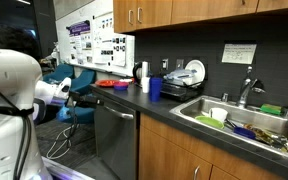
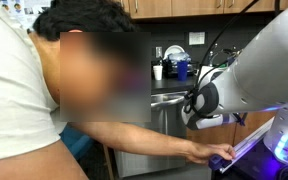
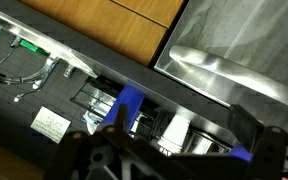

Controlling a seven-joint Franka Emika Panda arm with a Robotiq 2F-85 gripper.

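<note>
My gripper (image 1: 92,102) hangs in front of the counter's left part, by the top of the steel dishwasher (image 1: 115,138). In the wrist view its two dark fingers stand wide apart and the gripper is open, with nothing between them. The dishwasher's long bar handle (image 3: 239,73) crosses the upper right of that view, clear of the fingers. A blue container (image 3: 129,103) and a white pitcher-like object (image 3: 174,130) appear on the counter beyond.
The sink (image 1: 222,119), holding several items, lies to the right; a dish rack (image 1: 187,76) stands behind the blue container. A person (image 2: 44,120) reaches across the front of the second exterior view. Wooden cabinet doors (image 1: 172,150) adjoin the dishwasher.
</note>
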